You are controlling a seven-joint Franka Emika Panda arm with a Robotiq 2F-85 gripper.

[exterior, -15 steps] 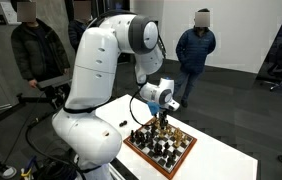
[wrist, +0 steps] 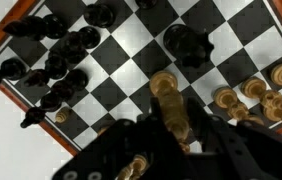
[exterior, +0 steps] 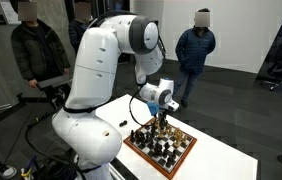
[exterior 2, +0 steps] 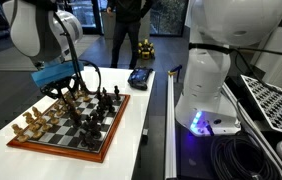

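In the wrist view a light wooden chess piece [wrist: 168,95] stands out from the bottom middle, with my gripper shut on it. The dark fingers partly hide its lower part. Beneath lies the chessboard [wrist: 133,36], with black and white squares and a brown border. In exterior view 1 my gripper [exterior: 155,114] is low over the board's far left part. Exterior view 2 has the gripper [exterior 2: 69,92] down among the pieces, where the held piece is hard to make out. Whether that piece touches the board cannot be told.
Dark pieces [wrist: 73,48] crowd one side of the board, and light pieces [wrist: 271,100] the other. Close to the held piece stands a large dark piece [wrist: 187,45]. A small dark object [exterior 2: 141,77] is beside the board. White table [exterior: 221,160] lies clear at right.
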